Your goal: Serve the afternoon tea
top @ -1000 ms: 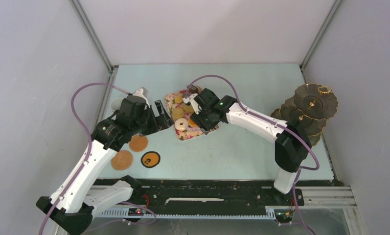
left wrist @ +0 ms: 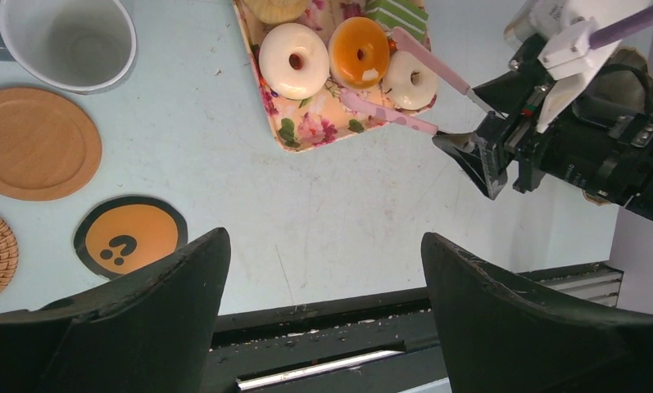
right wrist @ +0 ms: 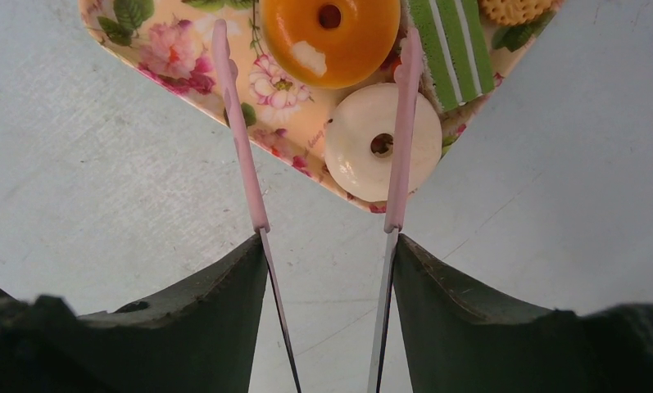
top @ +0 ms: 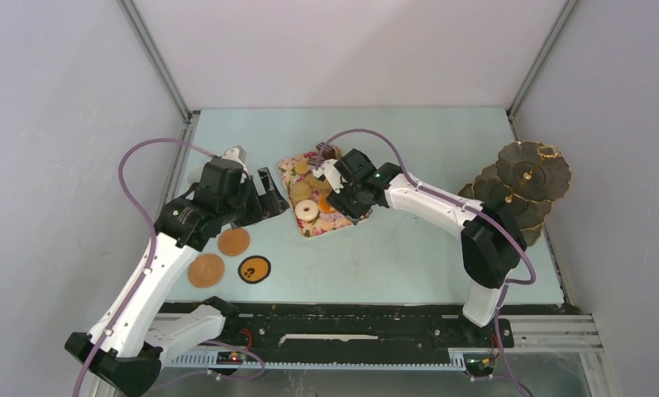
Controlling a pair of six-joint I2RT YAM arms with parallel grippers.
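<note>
In the right wrist view, my right gripper holds a pair of pink tongs, their two long arms spread on either side of a glossy orange donut (right wrist: 290,45). The tongs' right arm passes over a cream donut (right wrist: 351,155) and ends beside a green-and-white cake slice (right wrist: 446,57). Whether the tongs touch the orange donut cannot be told. These sweets lie on a floral tray (top: 336,222), along with a white donut (left wrist: 278,61). At the tray's left side, my left gripper stands open and empty. A dark, gold-rimmed tiered stand (top: 534,157) is at the far right.
A white mug (left wrist: 69,49) stands at the left, near round coasters (left wrist: 36,147) and a bear-paw mat (left wrist: 134,237). A patterned biscuit (right wrist: 511,6) sits behind the cake slice. Bare table (top: 392,265) spreads in front of the tray and toward the stand.
The right gripper shifted a little rightward over the tray. The left arm has hardly moved, and the sweets visible on the tray stay in place.
</note>
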